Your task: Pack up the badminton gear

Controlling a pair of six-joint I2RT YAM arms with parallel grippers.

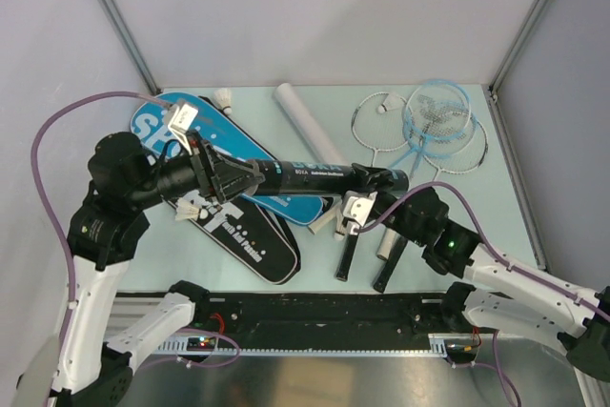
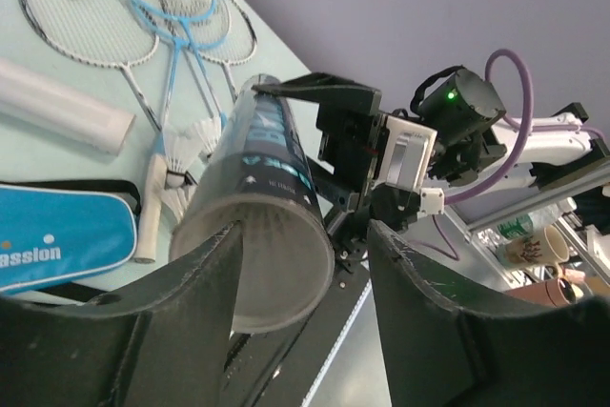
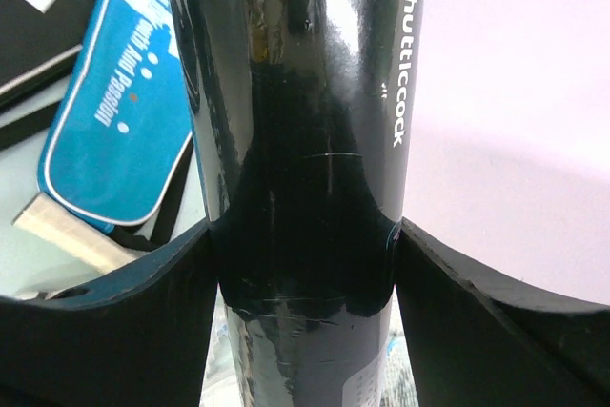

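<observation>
A black shuttlecock tube (image 1: 310, 179) lies level above the table, held by my right gripper, which is shut around it. Its uncovered end (image 2: 255, 259) faces my left gripper, whose fingers stand part open on either side of the rim; in that view the tube's inside looks empty near the mouth. Below are a blue racket bag (image 1: 229, 145) and a black racket bag (image 1: 243, 240). Several rackets (image 1: 438, 126) lie at the right. Shuttlecocks are scattered about, one (image 1: 223, 98) by the blue bag and one (image 1: 390, 102) on a racket.
A pale tube (image 1: 307, 121) lies in the middle of the table. Racket handles (image 1: 348, 254) extend to the front edge beneath the right arm. Clear table shows at the front left and far right.
</observation>
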